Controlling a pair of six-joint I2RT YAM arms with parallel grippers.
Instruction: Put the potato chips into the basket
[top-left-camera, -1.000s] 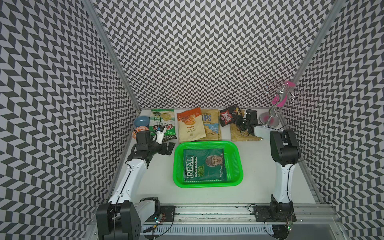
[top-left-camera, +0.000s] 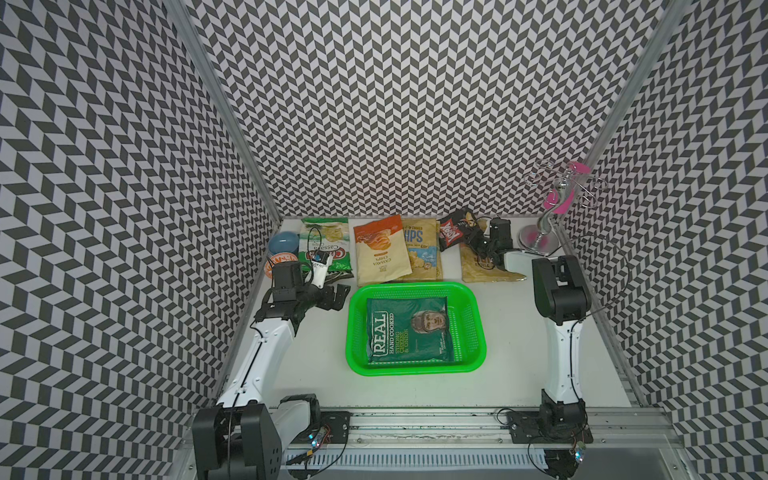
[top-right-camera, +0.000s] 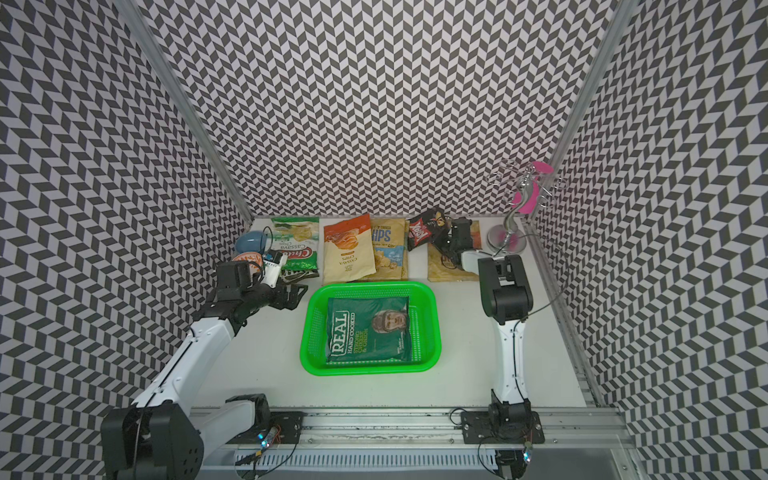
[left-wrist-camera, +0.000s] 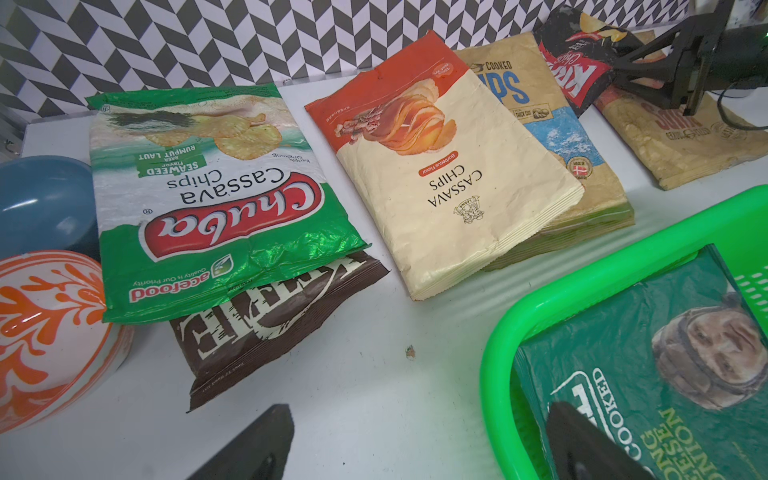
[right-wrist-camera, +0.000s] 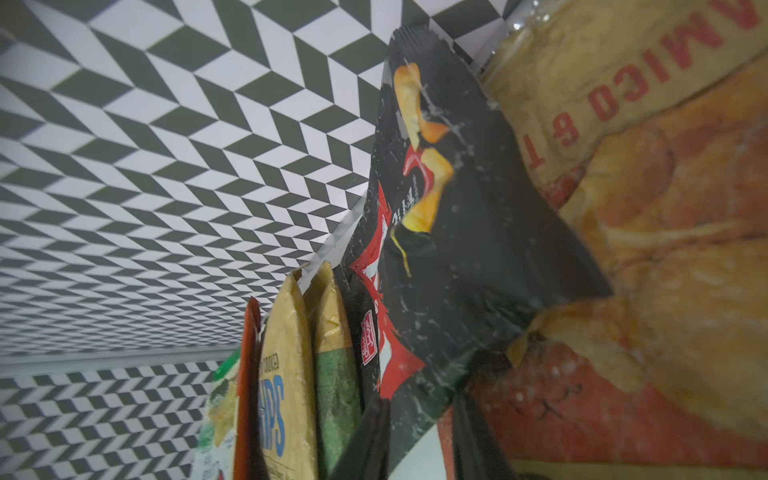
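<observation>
My right gripper is at a black-and-red chip bag (right-wrist-camera: 464, 216) at the back right, which lies over a kraft bag (left-wrist-camera: 680, 152); its fingertips are against the black bag, and whether they pinch it is hard to tell. My left gripper stands open and empty left of the green basket (top-left-camera: 358, 328). The basket holds a green REAL bag (top-left-camera: 408, 328). Behind it lie a cream cassava bag (top-left-camera: 382, 256), another kraft bag (left-wrist-camera: 584, 200), a green Chuba bag (left-wrist-camera: 224, 208) and a brown bag (left-wrist-camera: 272, 320).
A blue bowl (left-wrist-camera: 40, 200) and an orange-patterned bowl (left-wrist-camera: 48, 336) stand at the back left. A pink-and-metal stand (top-left-camera: 560, 192) is at the back right. The table is clear on either side of the basket.
The right arm's elbow has shifted slightly left, and its gripper slightly left at the black bag. The left arm and basket are unchanged.
</observation>
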